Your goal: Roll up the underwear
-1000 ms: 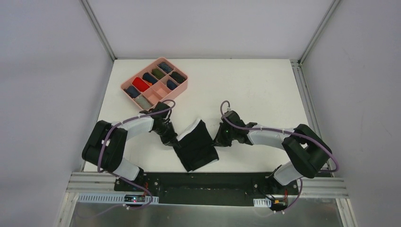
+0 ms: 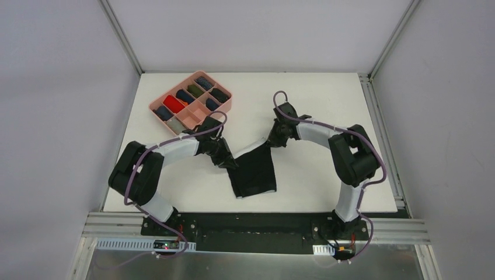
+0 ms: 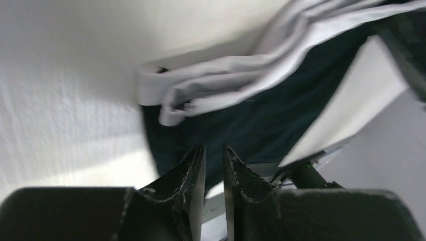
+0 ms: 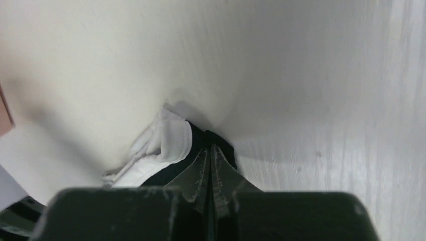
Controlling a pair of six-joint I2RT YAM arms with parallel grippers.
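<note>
Black underwear (image 2: 253,172) with a white waistband (image 3: 221,85) lies spread on the table's middle front, the waistband along its back edge. My left gripper (image 2: 229,163) is over its back-left part; in the left wrist view its fingertips (image 3: 236,165) stand slightly apart over black cloth, with nothing clearly held. My right gripper (image 2: 271,144) is at the back-right corner; in the right wrist view it is shut at the dark cloth beside the waistband end (image 4: 171,140). Whether cloth is pinched between its fingers is hard to see.
A pink divided box (image 2: 198,114) with several rolled cloths of different colours stands at the back left, behind my left arm. The table (image 2: 321,93) is clear at the back right and right.
The underwear has shifted back and right and turned somewhat. My right gripper has moved back, to the underwear's back-right corner; my left gripper has moved right and slightly back.
</note>
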